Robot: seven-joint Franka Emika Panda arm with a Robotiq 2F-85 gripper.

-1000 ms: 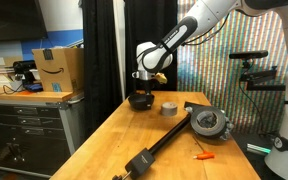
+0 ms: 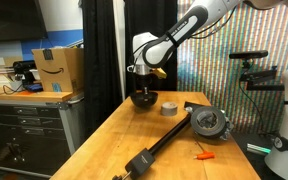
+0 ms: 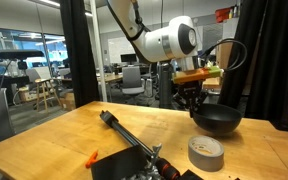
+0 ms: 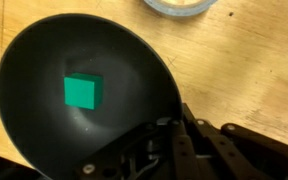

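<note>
A dark round bowl (image 4: 44,60) fills the left of the wrist view, with a green cube (image 4: 81,91) inside it. At the bowl's right-hand rim, my gripper is shut on the wall, though its fingertips are partly lost against the dark surface. Exterior view 2 has the bowl (image 3: 221,121) at the table's right side and the gripper (image 3: 195,103) at its left edge. In exterior view 1 the bowl (image 2: 144,99) is at the table's far end, below the arm. Whether its base touches the table cannot be told.
A roll of tape (image 3: 205,152) sits close to the bowl. A long black bar (image 2: 156,150), a round metal device (image 2: 210,122) and an orange-red item (image 2: 204,156) lie nearer the front. Bare wood (image 2: 109,133) spreads across the table's left part.
The bowl appears slightly higher there, while the table items have stayed in place.
</note>
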